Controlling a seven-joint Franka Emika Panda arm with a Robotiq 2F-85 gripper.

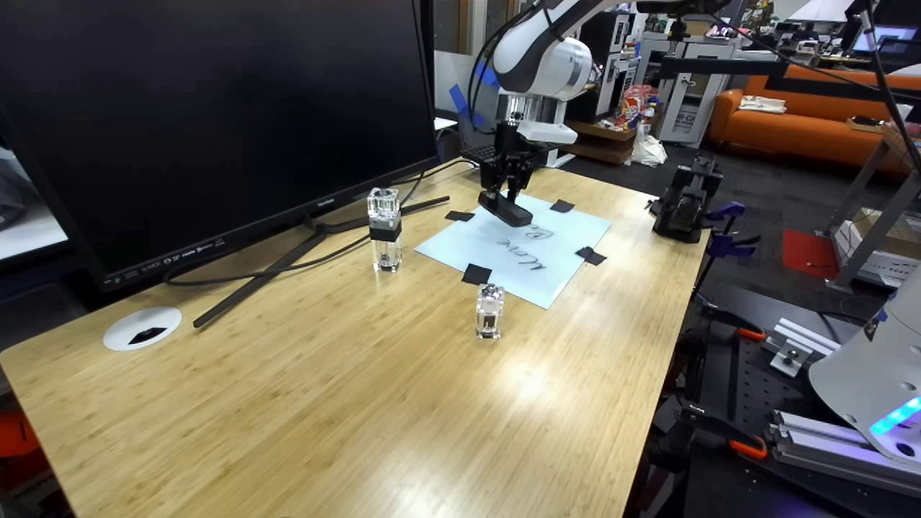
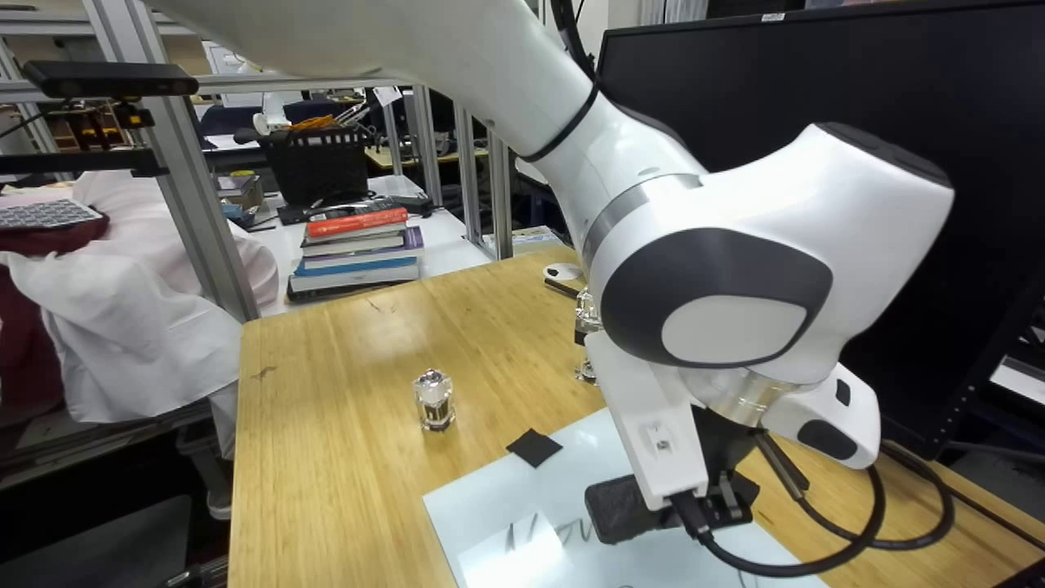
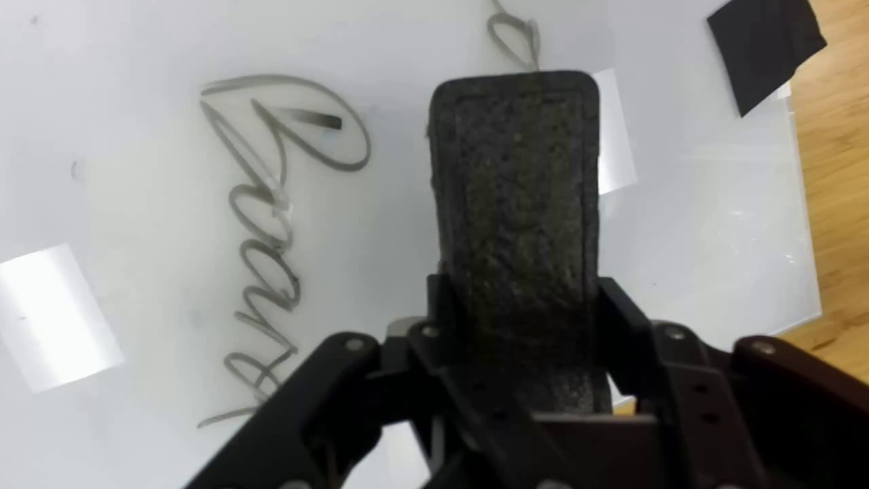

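A black block-shaped eraser (image 3: pixel 519 204) is held lengthwise between the fingers of my gripper, which is shut on it. In exterior view 1 the eraser (image 1: pixel 505 208) hangs tilted over the far part of a white sheet (image 1: pixel 565 233) taped to the table, with my gripper (image 1: pixel 506 191) just above it. Whether its lower end touches the sheet I cannot tell. Dark handwriting (image 3: pixel 273 269) runs across the sheet to the left of the eraser in the wrist view; another stroke is partly covered by its tip.
Two clear blocks, a taller one (image 1: pixel 386 229) and a shorter one (image 1: pixel 489 311), stand on the table nearer the camera. A large monitor (image 1: pixel 216 112) with a stand and cable lines the left side. The table's near part is otherwise clear.
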